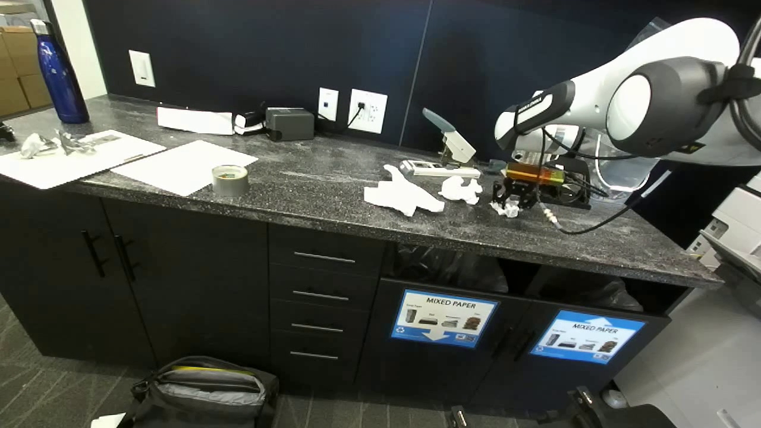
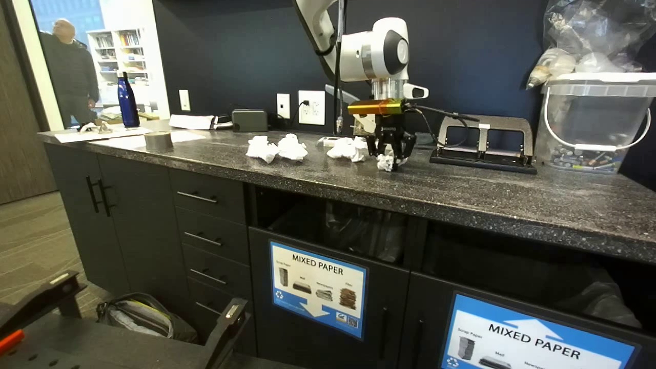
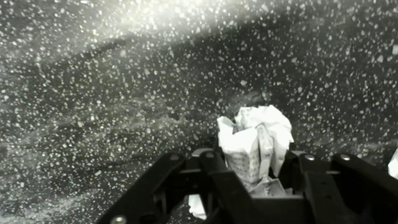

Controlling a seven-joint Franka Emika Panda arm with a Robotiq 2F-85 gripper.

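Observation:
At the right part of the counter my gripper [image 1: 508, 202] points down around a small crumpled paper ball [image 1: 508, 210]. In the wrist view the same white ball [image 3: 257, 138], with some print on it, sits between the dark fingers, one on each side. They stand partly apart with the paper filling the gap; whether they grip it does not show. The ball's lower part is hidden by the fingers. Further left on the counter lie more crumpled papers, including a small one [image 1: 461, 189] and a larger white clump [image 1: 403, 192].
Behind the papers stands a stapler [image 1: 456, 146]. A black hole punch [image 2: 486, 144] and a clear bucket [image 2: 593, 117] occupy the counter right of the gripper. A tape roll [image 1: 230, 181] sits left. Counter space between tape and papers is bare.

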